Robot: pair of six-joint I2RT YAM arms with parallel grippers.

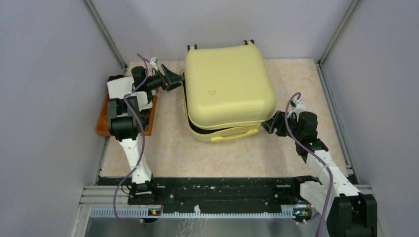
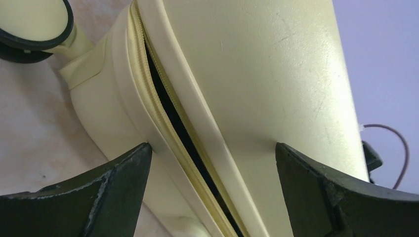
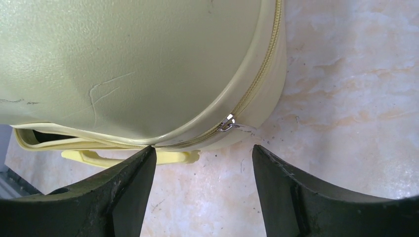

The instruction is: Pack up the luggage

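Note:
A yellow suitcase [image 1: 230, 84] lies on the table with its lid down. Along its left side and front the zipper seam gapes, dark inside. At the left side's far end, my left gripper [image 1: 178, 79] is open; in the left wrist view its fingers [image 2: 123, 173] stand at either side of the gaping seam [image 2: 178, 123]. By the front right corner is my right gripper [image 1: 272, 126], its fingers apart. The right wrist view shows a metal zipper pull [image 3: 227, 123] on the corner, just beyond the gap between the fingertips, not gripped.
An orange-brown tray [image 1: 104, 121] with white cloth [image 1: 117, 89] stands at the left, under the left arm. Suitcase wheels [image 1: 248, 42] point toward the back wall. The yellow handle [image 1: 234, 135] faces front. Bare table [image 1: 212, 160] lies in front of the suitcase.

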